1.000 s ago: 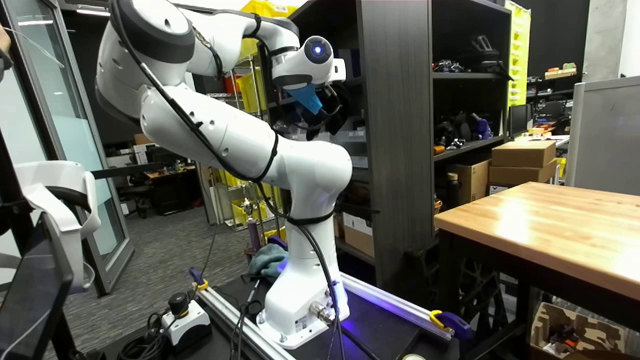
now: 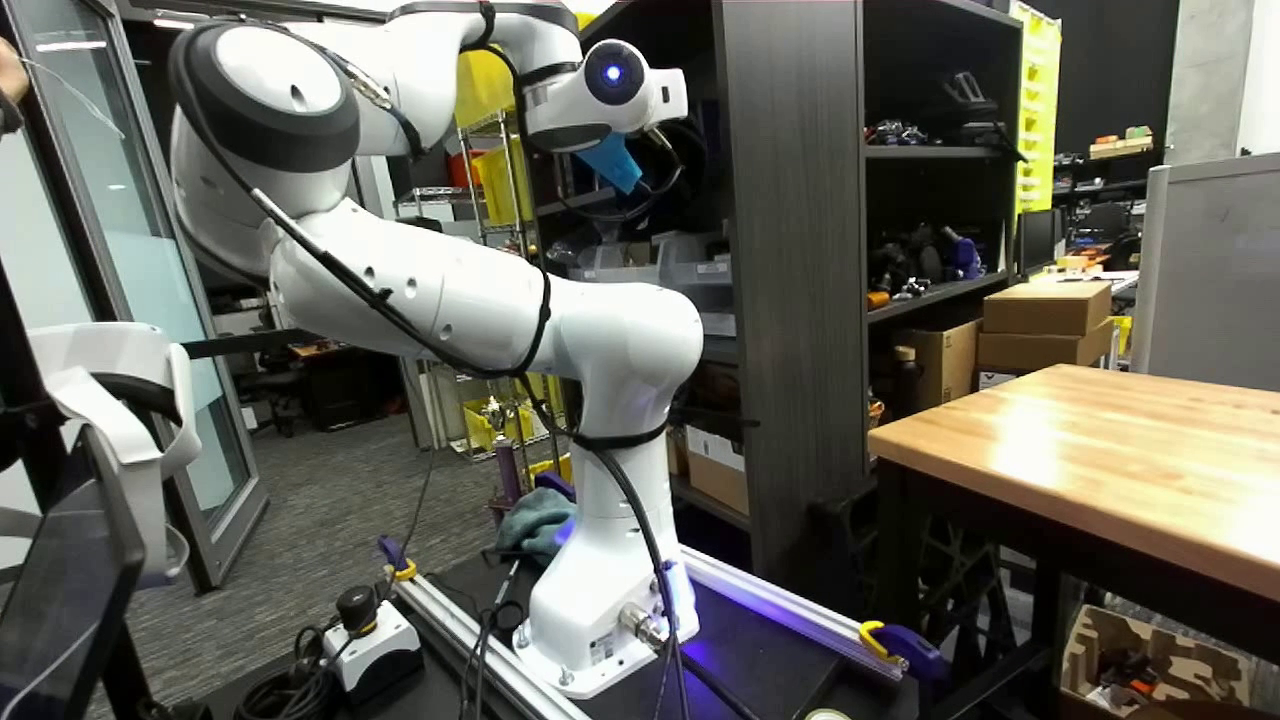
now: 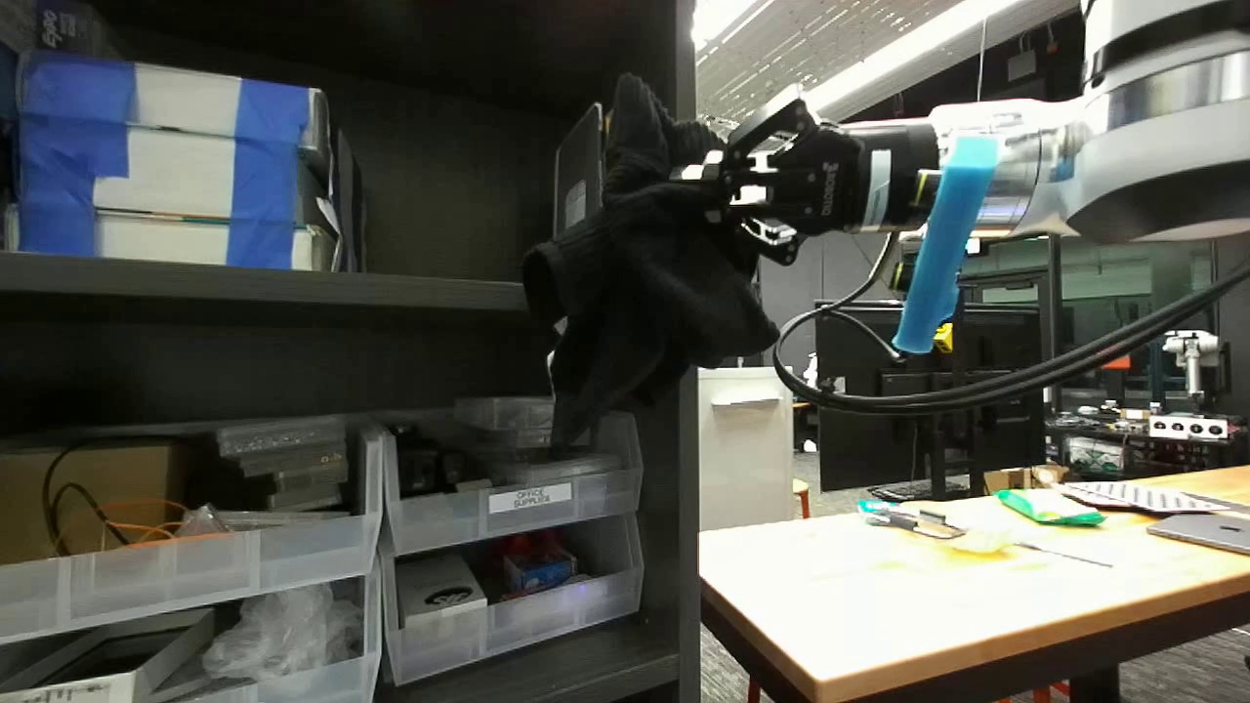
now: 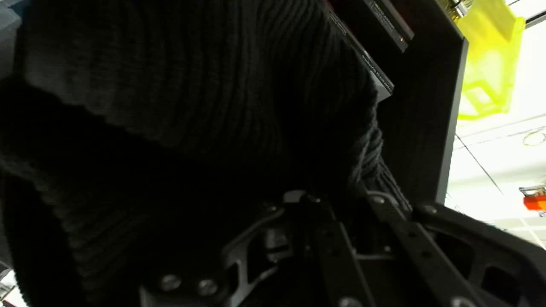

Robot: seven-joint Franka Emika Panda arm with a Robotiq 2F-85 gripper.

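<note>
In exterior view 2 a black knitted cloth (image 3: 674, 269) hangs in loose folds from my gripper (image 3: 717, 187), which is shut on its upper part. Ribbed folds of the same black cloth (image 4: 215, 76) fill much of the wrist view and hide most of what lies ahead. At the bottom of that view are the dark fingers (image 4: 327, 245), their tips up against the cloth. Exterior view 1 shows the arm's wrist raised in front of the dark shelving, with the gripper itself not discernible there.
Beside the cloth is a dark shelf board (image 3: 293, 281) bearing taped boxes (image 3: 176, 158). Below stand clear bins, one a labelled office supplies bin (image 3: 516, 504). A wooden table (image 3: 937, 609) with several items lies to the right. A cable (image 3: 996, 392) loops under the wrist.
The arm has swung up and back: its elbow sits lower and its wrist higher, both slightly left in exterior view 1. Dark cloth seen below the wrist earlier no longer shows clearly there.
</note>
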